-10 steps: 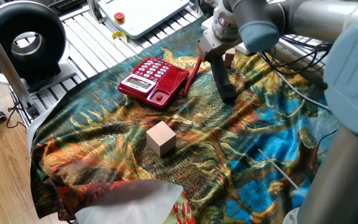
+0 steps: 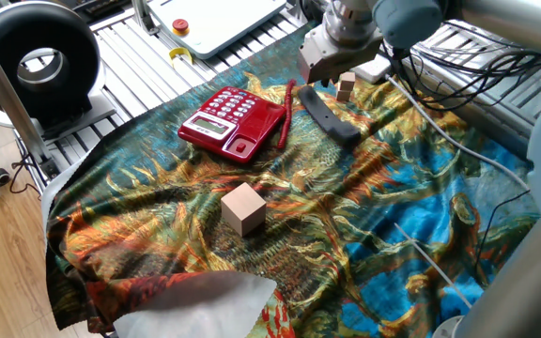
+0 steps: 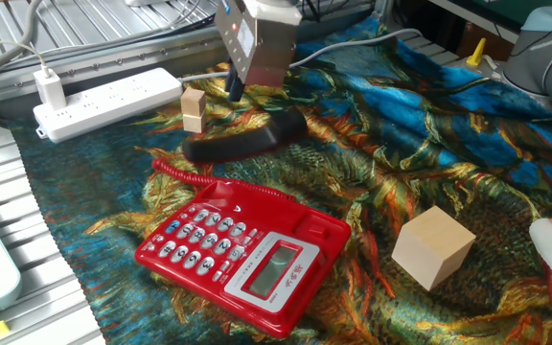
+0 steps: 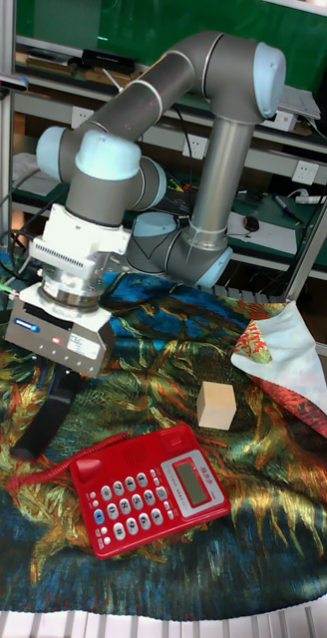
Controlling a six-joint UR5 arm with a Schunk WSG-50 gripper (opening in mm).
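Observation:
A red desk telephone (image 3: 242, 254) with silver keys lies on the patterned cloth. Its black handset (image 3: 247, 139) rests on the cloth beyond the phone, off the cradle, and the red coiled cord (image 2: 289, 108) curves loosely beside the phone. My gripper (image 3: 235, 96) hangs over the handset; in exterior view 2 its dark fingertips end above the handset with cloth showing between. Exterior view 3 has the gripper body partly covering the handset's far end. How far apart the fingers stand is too small and dark to make out.
A large wooden cube (image 2: 244, 209) sits on open cloth. Small wooden blocks (image 3: 194, 110) stand near the handset, with a white power strip (image 3: 113, 105) behind them. The cloth has folds and a turned-up corner (image 4: 287, 346).
The handset, earlier angled down from my gripper with the cord drawn straight, now lies lower on the cloth, and the cord has slackened. The arm has shifted slightly.

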